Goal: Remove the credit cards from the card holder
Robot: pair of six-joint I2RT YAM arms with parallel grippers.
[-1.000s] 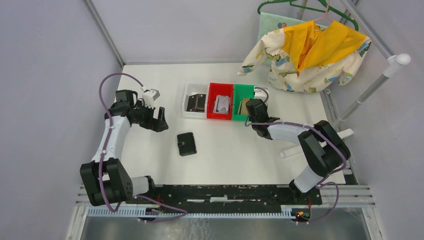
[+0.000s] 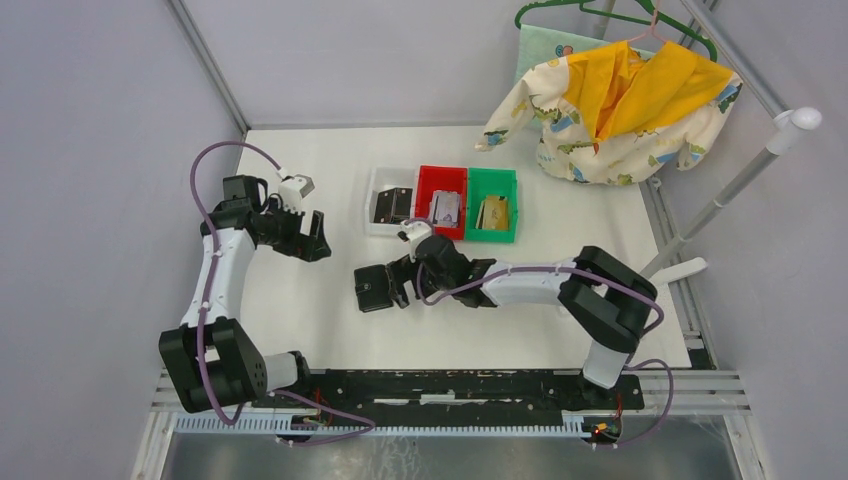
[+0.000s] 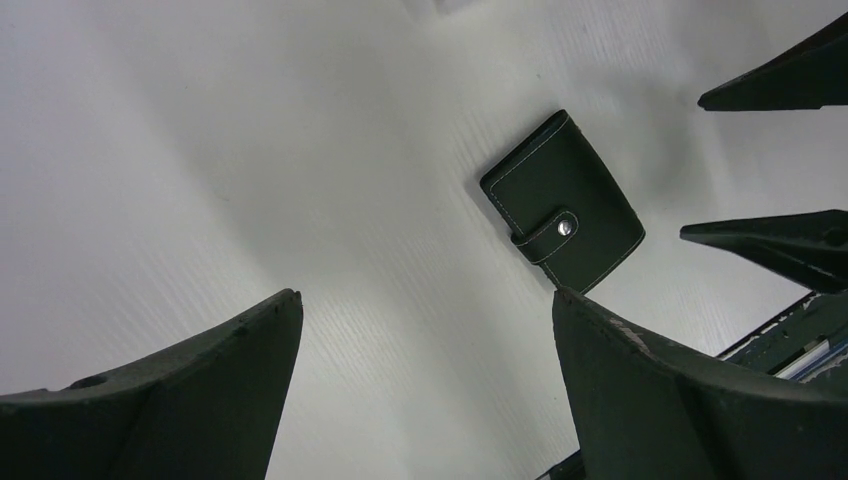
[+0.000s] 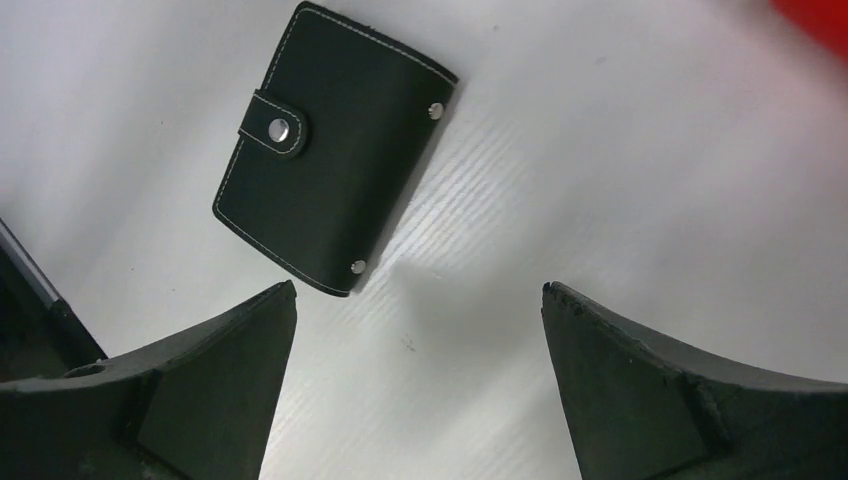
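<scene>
A black card holder (image 2: 373, 288) lies flat on the white table, its strap snapped shut with a metal button in both wrist views. No cards show outside it. My right gripper (image 2: 400, 283) hovers by its right edge, open and empty; in the right wrist view the card holder (image 4: 335, 145) is ahead of the spread fingers (image 4: 215, 370). My left gripper (image 2: 315, 240) stands open at the upper left of the holder, apart from it. From the left wrist view the card holder (image 3: 565, 205) appears beyond the fingers, with the right gripper's fingertips (image 3: 740, 230) close by.
Behind the holder stand three joined bins: a white bin (image 2: 368, 215) with dark items, a red bin (image 2: 442, 172) with grey cards, a green bin (image 2: 492, 180) with gold cards. Clothes (image 2: 620, 110) hang at the back right. The front table area is clear.
My right arm has swung left from the green bin to beside the card holder. My left gripper has shifted slightly left. The holder has stayed in place.
</scene>
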